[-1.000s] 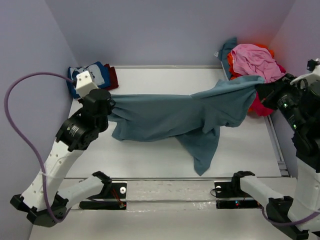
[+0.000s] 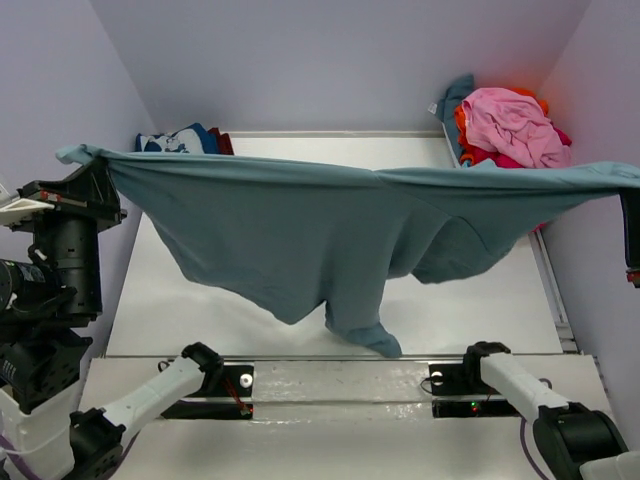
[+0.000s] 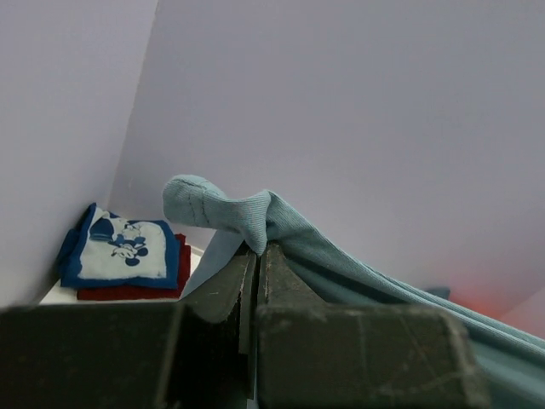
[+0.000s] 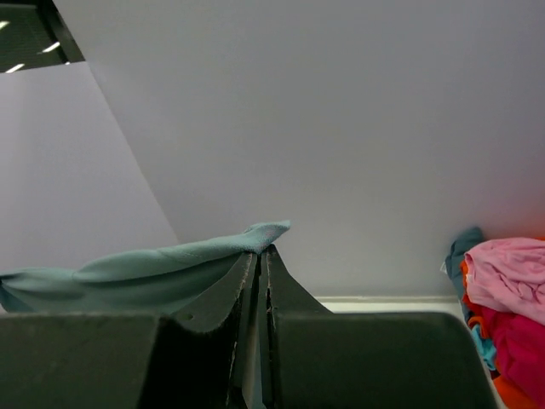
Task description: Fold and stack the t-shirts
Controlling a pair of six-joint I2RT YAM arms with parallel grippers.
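Observation:
A teal t-shirt (image 2: 300, 220) hangs stretched wide between my two grippers, its upper edge almost straight and its lower part drooping over the white table. At the far left, my left gripper (image 2: 97, 172) is shut on one end of the cloth; in the left wrist view a short flap of teal fabric (image 3: 217, 207) sticks out past the fingertips. My right gripper is shut on the other end, with only a small tip beyond its fingers. In the top view the right gripper is mostly cut off at the frame's edge.
Folded shirts, one blue and white (image 3: 128, 247) above a dark red one (image 3: 183, 271), lie stacked at the back left. A heap of pink (image 2: 510, 125), red and orange clothes fills a bin at the back right. The table's middle (image 2: 240, 325) is bare beneath the shirt.
Both grippers have moved apart, outward to left and right, and the shirt has gone from slack and bunched to pulled taut. It also looks larger, closer to the top camera.

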